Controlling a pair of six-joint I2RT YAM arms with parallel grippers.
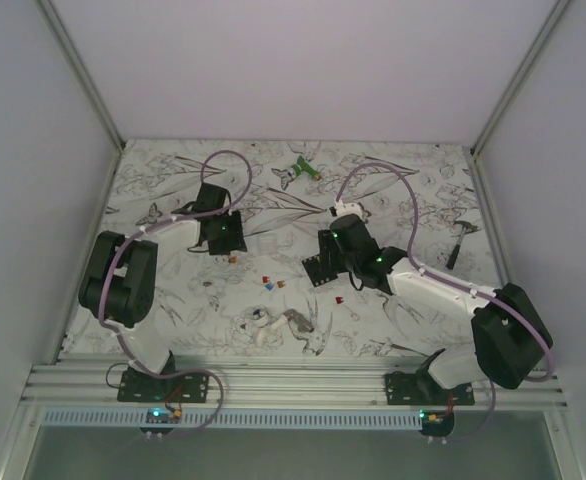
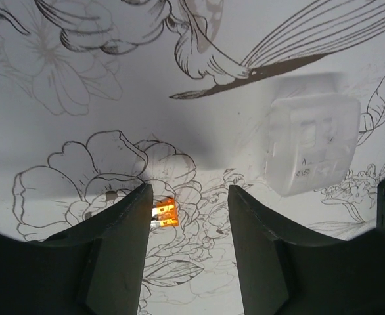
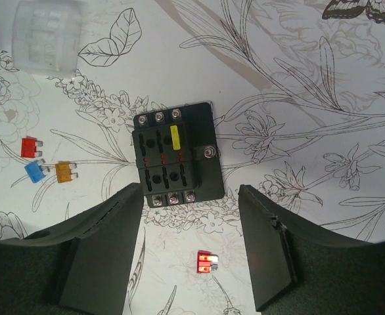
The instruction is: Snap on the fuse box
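The black fuse box [image 3: 179, 157] lies on the patterned table with a yellow fuse in one slot. My right gripper hangs over it, fingers apart and empty. A clear plastic cover [image 2: 311, 141] lies left of the fuse box, seen in both wrist views. My left gripper is over the table left of the cover, open and empty, with an orange fuse [image 2: 167, 214] lying under its fingers.
Loose red [image 3: 31, 147], blue [image 3: 35, 171] and orange [image 3: 64, 172] fuses lie nearby, plus a lit red one [image 3: 205, 262]. A hammer [image 1: 458, 243] rests at right, a green object [image 1: 303, 168] at back, tool-like objects [image 1: 283, 325] at front.
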